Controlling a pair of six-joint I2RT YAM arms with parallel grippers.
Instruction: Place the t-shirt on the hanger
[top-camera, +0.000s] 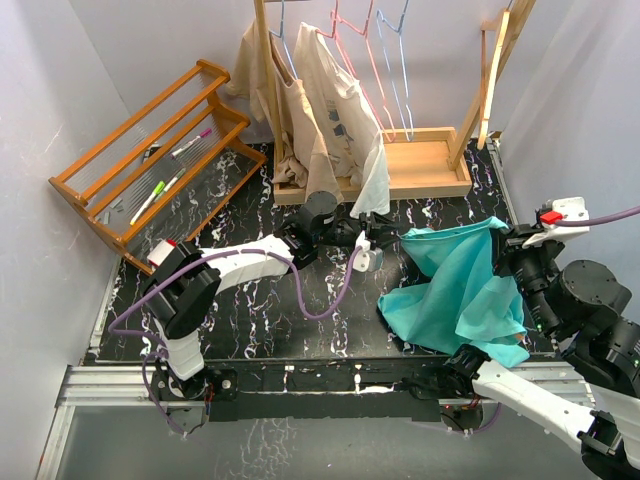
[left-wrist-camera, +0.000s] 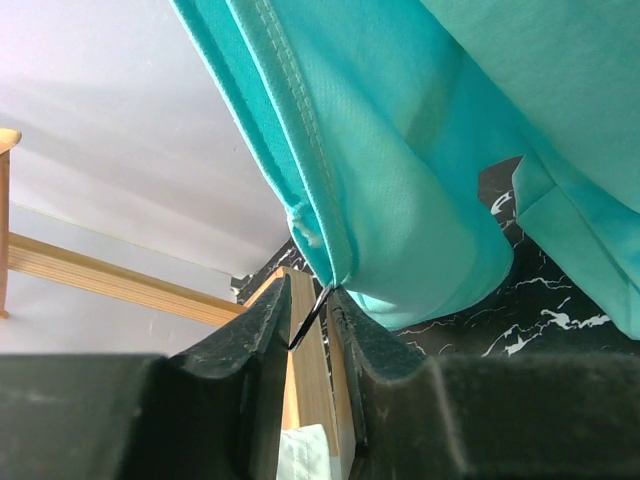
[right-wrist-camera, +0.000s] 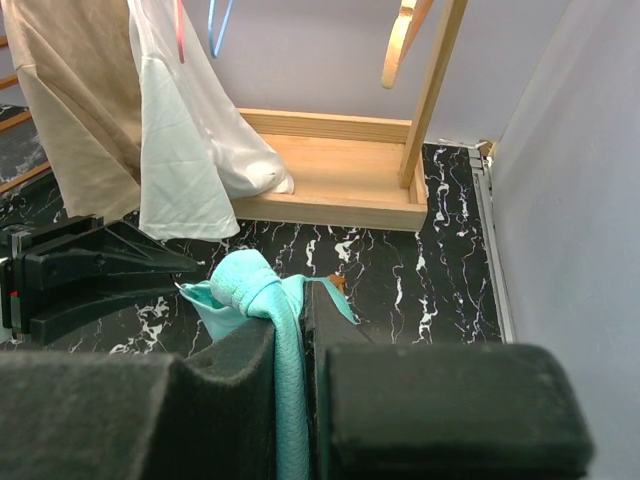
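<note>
A turquoise t-shirt (top-camera: 440, 300) hangs from my right gripper (top-camera: 500, 250) at the lower right, its lower part spread on the black table. In the right wrist view a knotted fold runs between the shut fingers. My left gripper (top-camera: 388, 230) points at the shirt's upper left corner; in the left wrist view its fingertips (left-wrist-camera: 358, 322) are at the hem's edge, part open, and whether they touch cloth I cannot tell. Empty pink and blue hangers (top-camera: 395, 70) hang on the wooden rack at the back.
Beige and white garments (top-camera: 340, 120) hang on the rack above its wooden base (top-camera: 425, 175). A slatted wooden shelf (top-camera: 140, 160) with pens stands at the left. Bare table (top-camera: 250, 320) lies front left; walls close in at both sides.
</note>
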